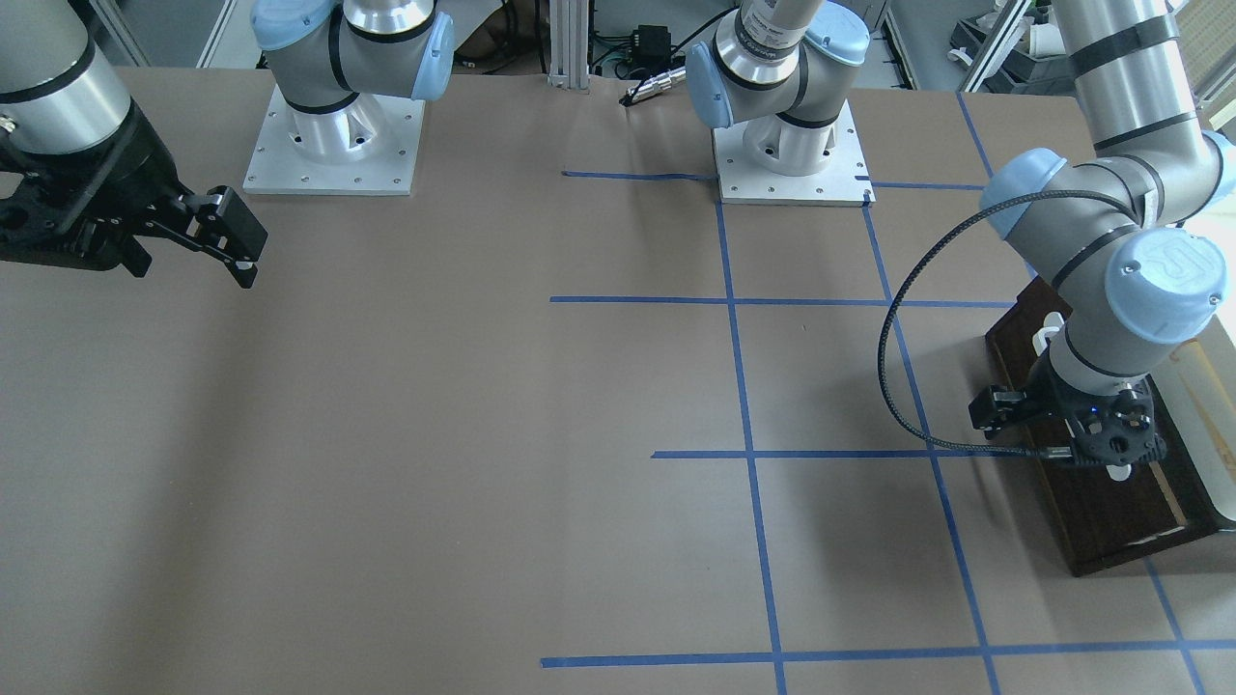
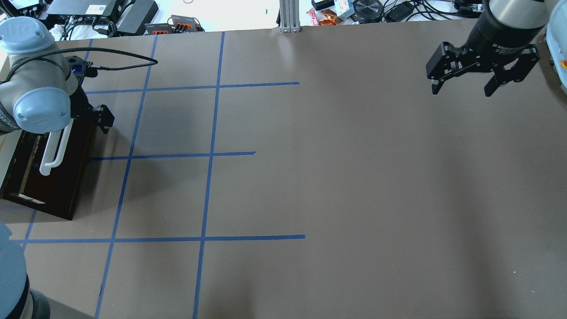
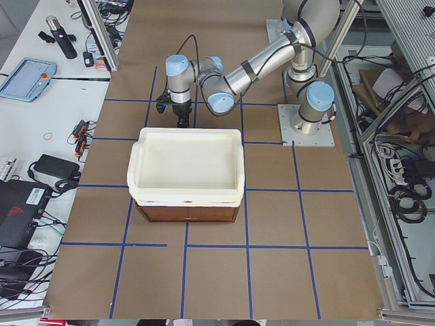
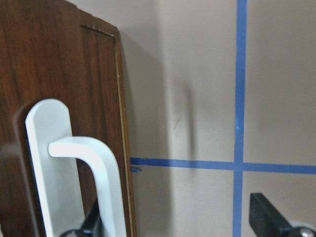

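Observation:
A dark wooden box [image 1: 1089,521] with a white bin [image 3: 185,170] on it stands at the right of the front view. Its white handle [image 4: 111,192] sits on a brown drawer front. My gripper [image 1: 1054,417] is low at that drawer front, mostly over the handle in the top view [image 2: 90,111]. In the wrist view the fingers stand apart: one behind the handle's bar at bottom left, the other at bottom right over bare floor. The gripper is open.
Another black gripper [image 2: 483,69] hangs across the table. Other arm bases [image 1: 336,174] stand at the back. The middle of the taped table [image 1: 463,405] is clear. A cable loops from my wrist.

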